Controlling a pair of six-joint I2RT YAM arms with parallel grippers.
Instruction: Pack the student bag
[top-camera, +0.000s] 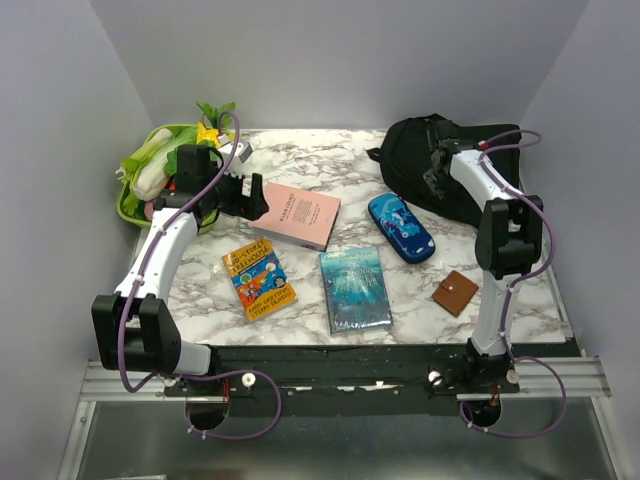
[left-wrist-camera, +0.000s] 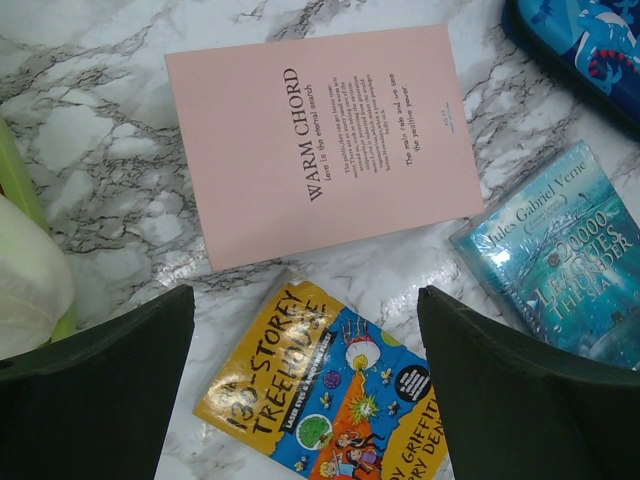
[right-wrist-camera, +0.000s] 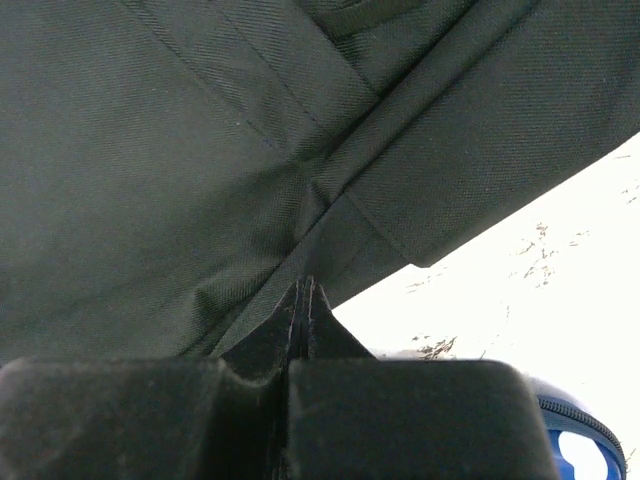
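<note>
A dark bag (top-camera: 405, 150) lies flat at the back right of the table. Over its near edge my right gripper (top-camera: 434, 184) is shut, and in the right wrist view the fingertips (right-wrist-camera: 308, 300) meet above the dark cloth (right-wrist-camera: 130, 200) with nothing visible between them. My left gripper (top-camera: 254, 198) hangs open and empty near the pink book (top-camera: 300, 212). Below that lie the yellow 130-Storey Treehouse book (top-camera: 258, 278) and the teal Jules Gabriel Verne book (top-camera: 355, 290). A blue pencil case (top-camera: 401, 228) sits just in front of the bag.
A green basket of vegetables (top-camera: 128, 205) stands at the back left, partly behind my left arm. A brown wallet (top-camera: 455, 293) lies at the front right. Bare marble (top-camera: 330, 160) shows between basket and bag.
</note>
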